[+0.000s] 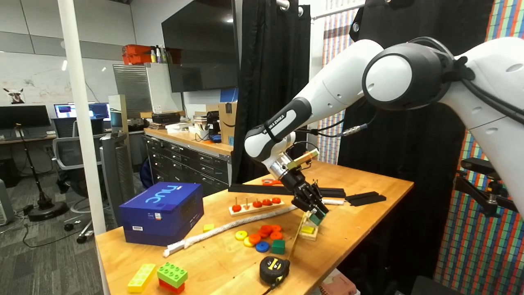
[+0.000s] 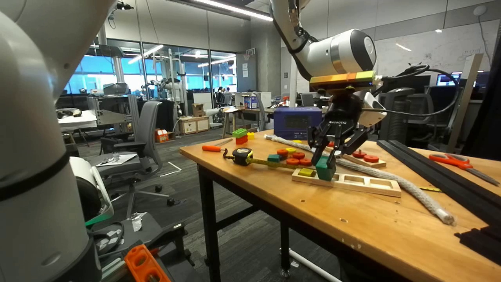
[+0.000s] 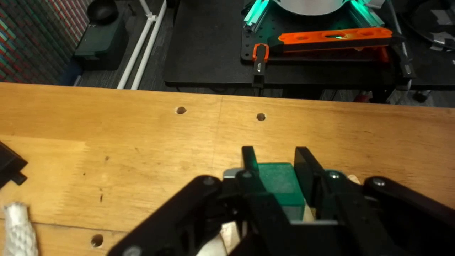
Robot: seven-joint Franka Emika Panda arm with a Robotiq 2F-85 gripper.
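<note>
My gripper (image 2: 326,165) is shut on a green block (image 2: 324,169), which shows between the two black fingers in the wrist view, its green top face (image 3: 277,177) toward the camera. In exterior view 2 the block is tilted and sits at the wooden tray (image 2: 366,183), beside a yellow block (image 2: 307,172) in the tray's end compartment. Whether the green block touches the tray I cannot tell. Empty compartments show farther along the tray. From exterior view 1, the gripper (image 1: 315,212) hides much of the tray.
A tape measure (image 1: 274,269) has its blade run out to the tray. Loose rings (image 1: 265,231) and a second green block (image 1: 278,246) lie nearby. Behind are a rope (image 1: 231,226), a peg board (image 1: 255,207) and a blue box (image 1: 162,214). Bare tabletop (image 3: 140,136) lies along the edge.
</note>
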